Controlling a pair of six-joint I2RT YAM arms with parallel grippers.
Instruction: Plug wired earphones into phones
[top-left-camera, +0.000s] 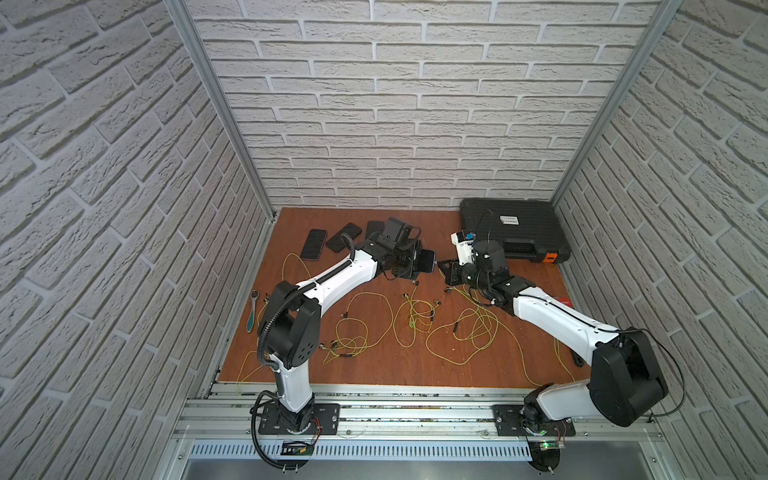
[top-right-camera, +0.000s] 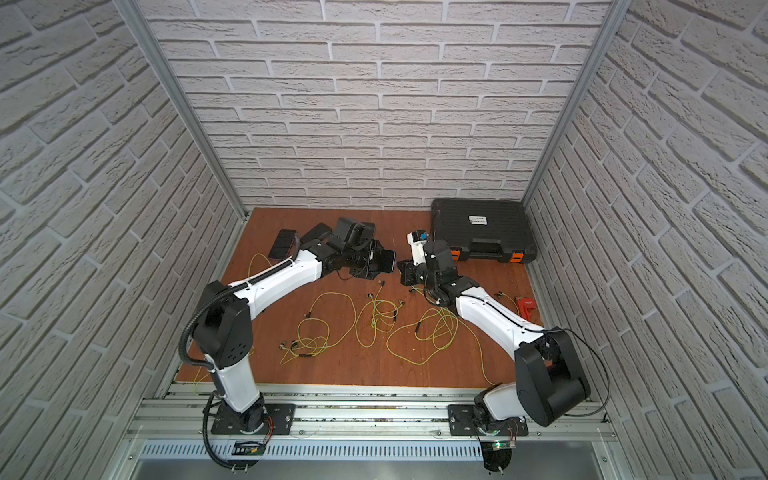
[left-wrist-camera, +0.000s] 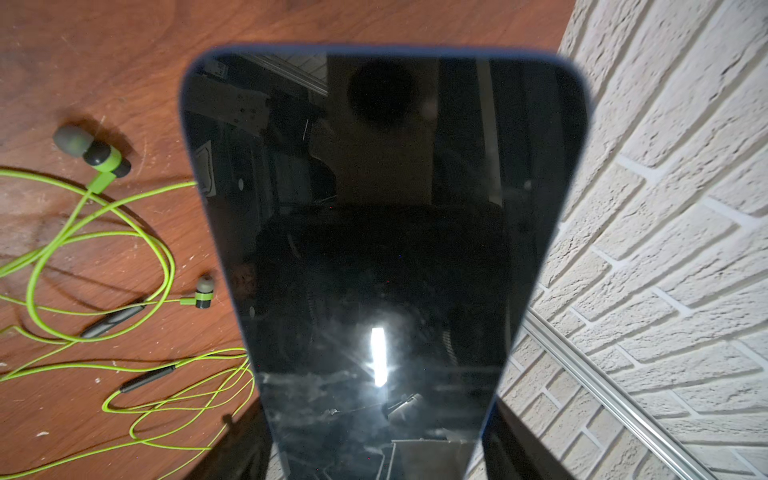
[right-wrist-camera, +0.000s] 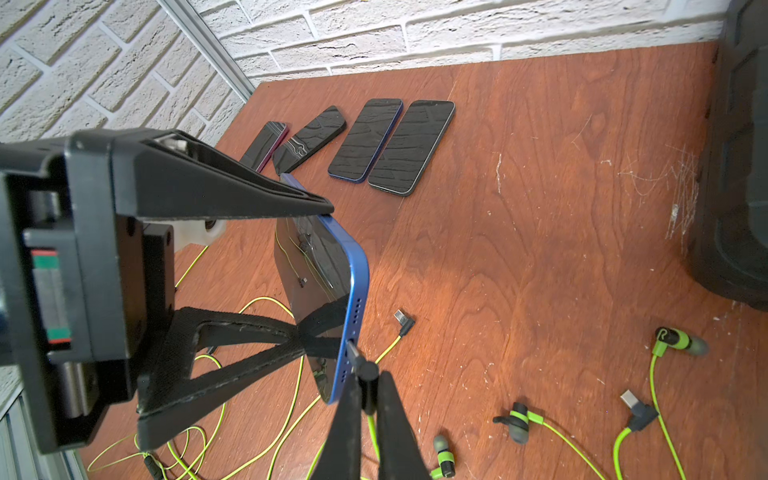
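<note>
My left gripper (top-left-camera: 412, 257) is shut on a blue phone (left-wrist-camera: 384, 240), held up off the table with its black screen filling the left wrist view. In the right wrist view the phone's edge with holes and port faces my right gripper, whose fingertips are at a dark angled plug (right-wrist-camera: 366, 376) with its metal tip at that port; how far it is inserted I cannot tell. A yellow-green cable hangs from the plug. Earphones (right-wrist-camera: 518, 420) lie tangled on the table.
Several phones (right-wrist-camera: 408, 144) lie at the back left of the wooden table (right-wrist-camera: 544, 200). A black case (top-left-camera: 512, 224) stands at the back right. Loose cables cover the front middle; the back middle is clear.
</note>
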